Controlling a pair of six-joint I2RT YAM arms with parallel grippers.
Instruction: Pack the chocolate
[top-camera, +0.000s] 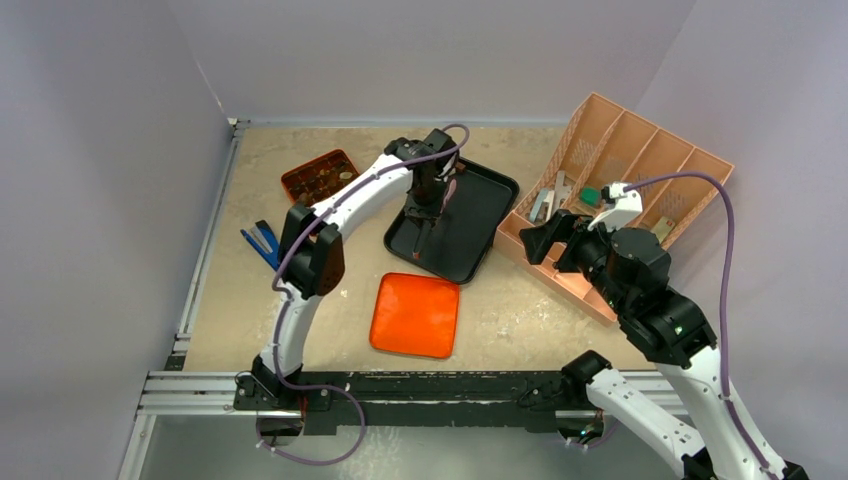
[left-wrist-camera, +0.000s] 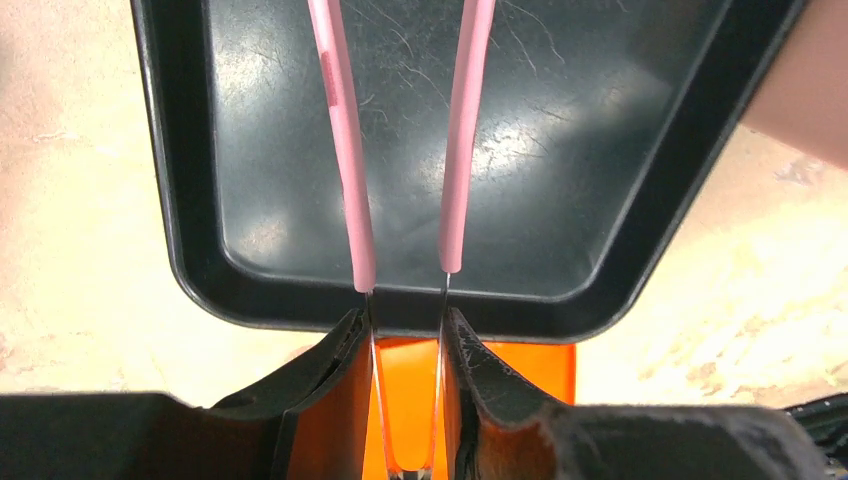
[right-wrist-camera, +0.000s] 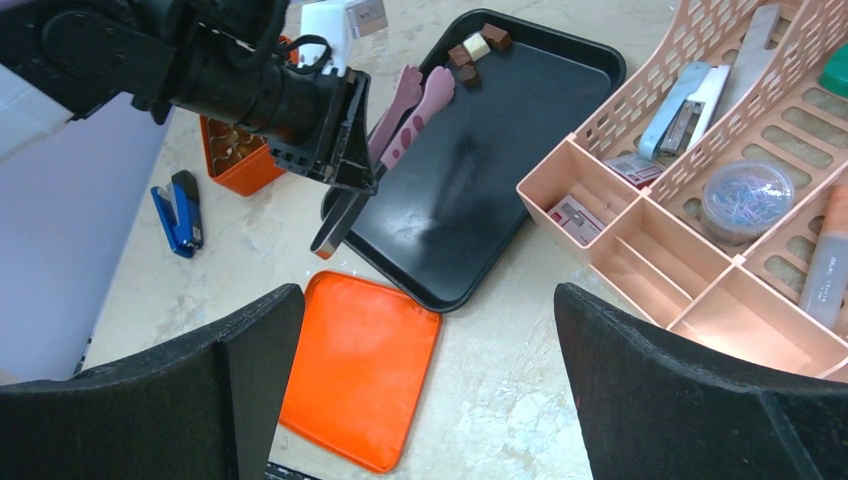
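My left gripper is over the black tray (top-camera: 460, 240), around the metal handles of pink-tipped tongs (left-wrist-camera: 460, 140), whose two arms stand apart; whether it grips them firmly is unclear. In the right wrist view, several brown and white chocolate pieces (right-wrist-camera: 497, 38) sit in the tray's far corner, beyond the tongs. An orange box (top-camera: 318, 175) with small items in a grid stands left of the black tray. My right gripper (top-camera: 545, 240) hangs open over the pink organizer, nothing visible between its fingers.
The pink organizer (top-camera: 650, 150) holds stationery at the right. An empty orange tray (top-camera: 414, 315) lies in front of the black tray. A blue stapler (top-camera: 262, 245) lies at left. Bare table shows between them.
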